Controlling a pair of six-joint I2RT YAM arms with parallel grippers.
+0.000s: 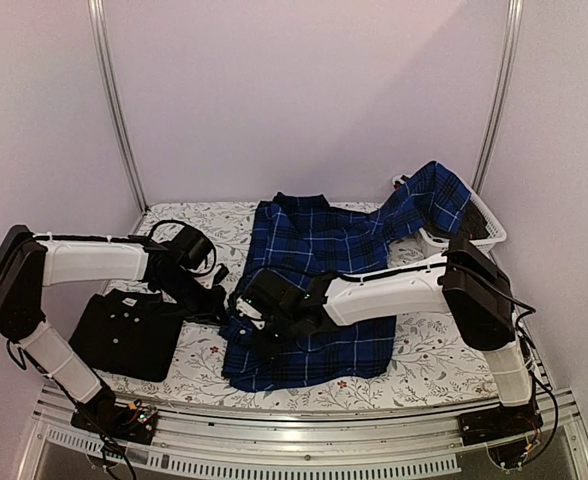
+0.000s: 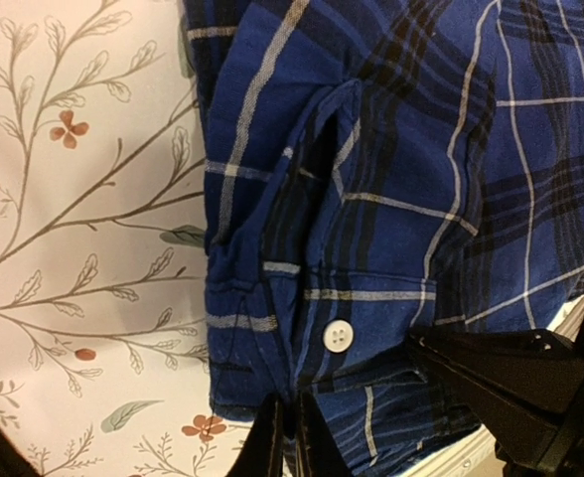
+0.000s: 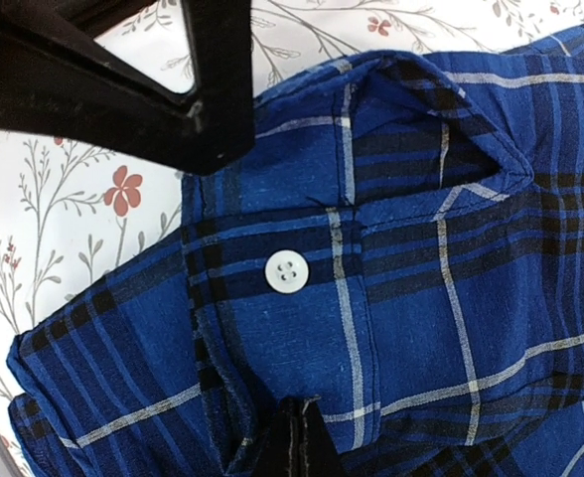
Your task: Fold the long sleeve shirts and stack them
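Observation:
A blue plaid shirt (image 1: 344, 350) lies spread in the middle of the table, one sleeve reaching over the basket at back right. Its buttoned cuff (image 3: 272, 318) is folded near the left edge. My left gripper is shut on the shirt's left-edge fabric. My right gripper is shut, low on the cloth by the cuff button; whether fabric is between its fingers is not clear. A folded black shirt (image 1: 119, 345) lies at front left.
A white basket (image 1: 484, 235) stands at back right under the sleeve. Bare patterned table (image 1: 444, 370) shows at front right and back left. Both arms reach close together over the shirt's left part.

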